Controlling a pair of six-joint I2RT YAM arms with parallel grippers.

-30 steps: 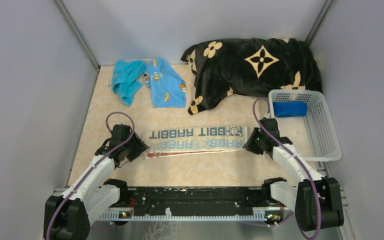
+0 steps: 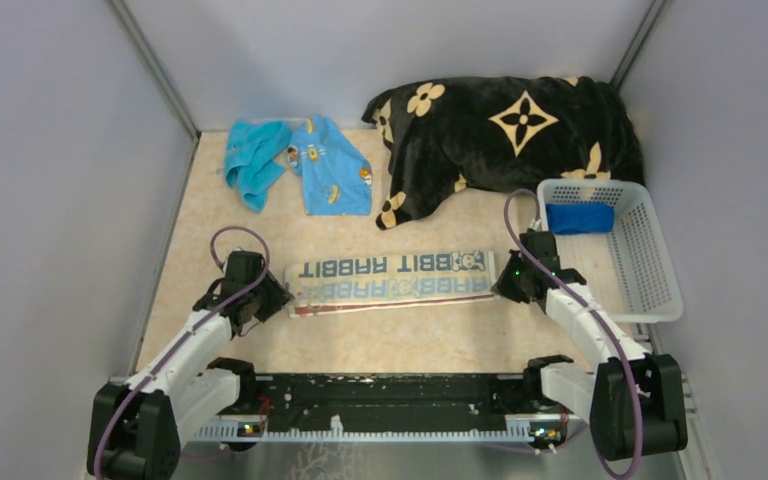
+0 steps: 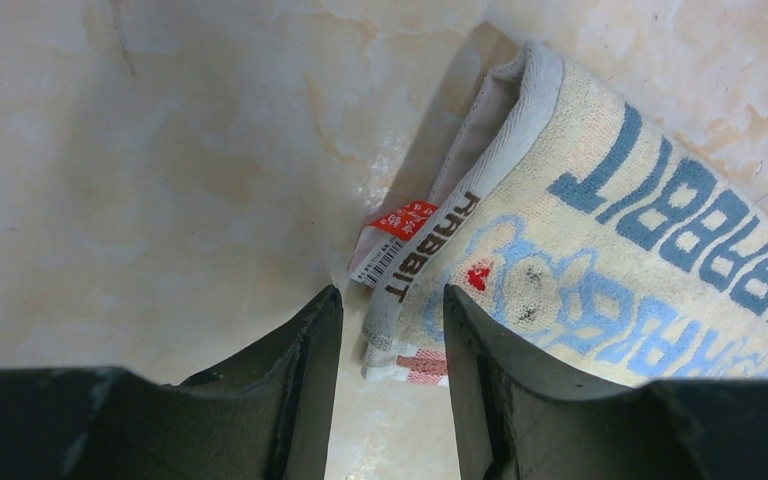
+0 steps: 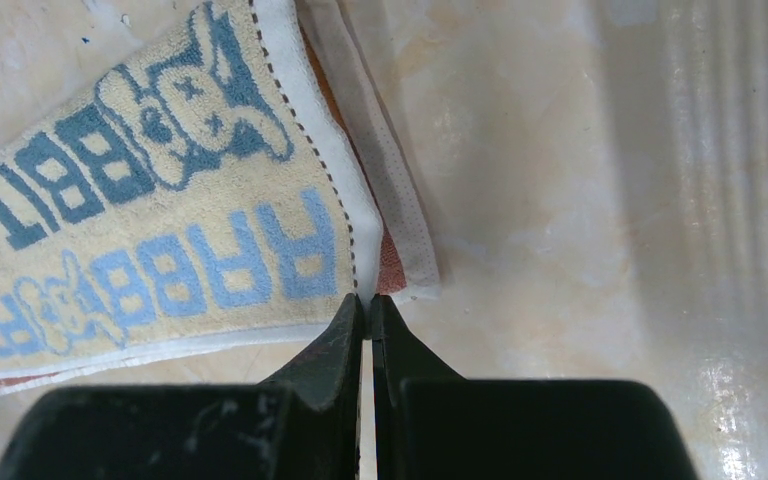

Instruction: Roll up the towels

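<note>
A cream RABBIT-print towel (image 2: 390, 279), folded into a long flat strip, lies across the middle of the table. Its left end (image 3: 520, 150) shows a grey hem and a red-and-white tag. Parted fingers of my left gripper stand on either side of the near left corner, one beyond the hem and one over the print. At the towel's other end, my right gripper is shut with its tips against the near corner of the white hem; whether any cloth is pinched there is unclear.
Two blue cloths, one turquoise (image 2: 252, 162) and one patterned (image 2: 334, 175), lie at the back left. A dark floral blanket (image 2: 500, 135) fills the back right. The white basket (image 2: 654, 240) at right holds a folded blue cloth (image 2: 579, 218). Bare table lies in front of the towel.
The right gripper has shifted slightly right and back at the towel's near right corner. My left gripper has drawn a little to the left. The towel stays nearly in place.
</note>
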